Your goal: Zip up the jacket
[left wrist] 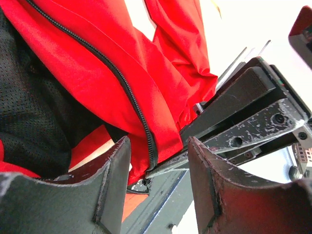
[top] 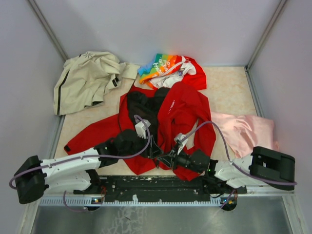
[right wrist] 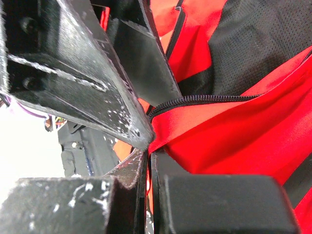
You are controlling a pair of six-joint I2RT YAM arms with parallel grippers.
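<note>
A red jacket [top: 190, 112] with a black mesh lining [top: 143, 109] lies spread at the centre. My left gripper [top: 151, 150] is open over its bottom front; in the left wrist view the black zipper [left wrist: 122, 82] runs down between its fingertips, not gripped. My right gripper [top: 167, 159] is shut at the lower hem beside it, on the red fabric [right wrist: 229, 136] at the zipper's lower end, as the right wrist view shows. The left gripper's dark fingers stand right above the right one's, partly hiding the zipper end.
A beige garment [top: 85, 80] lies back left, a rainbow and red cloth [top: 165, 68] at the back, a pink cloth [top: 248, 129] at right. Bare table [top: 229, 87] shows at the back right. Walls enclose the area.
</note>
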